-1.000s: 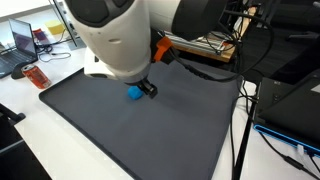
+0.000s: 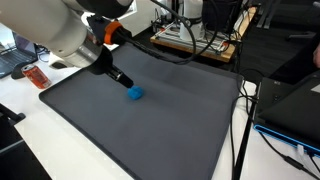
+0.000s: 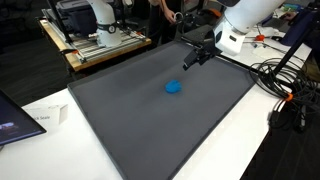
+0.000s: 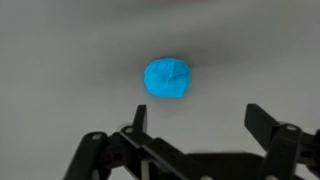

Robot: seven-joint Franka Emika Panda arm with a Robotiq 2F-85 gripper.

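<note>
A small blue thing (image 2: 134, 92), rounded and maybe cloth-like, lies on the dark grey board (image 2: 150, 125). In exterior view 2 the blue thing (image 3: 173, 87) sits a little apart from my gripper (image 3: 203, 58), which hangs toward the board's far side. In the wrist view the blue thing (image 4: 167, 78) is above the middle, beyond the fingertips and not between them. My gripper is open there, its two black fingers (image 4: 128, 142) wide apart with nothing held.
A red can (image 2: 36, 76) stands just past the board's left corner. Black cables (image 3: 290, 85) bunch at the board's edge in exterior view 2. Most of the board around the blue thing is bare.
Over the last second my arm has moved left in exterior view 1, from the right of the blue thing to its left. The blue thing has stayed in place.
</note>
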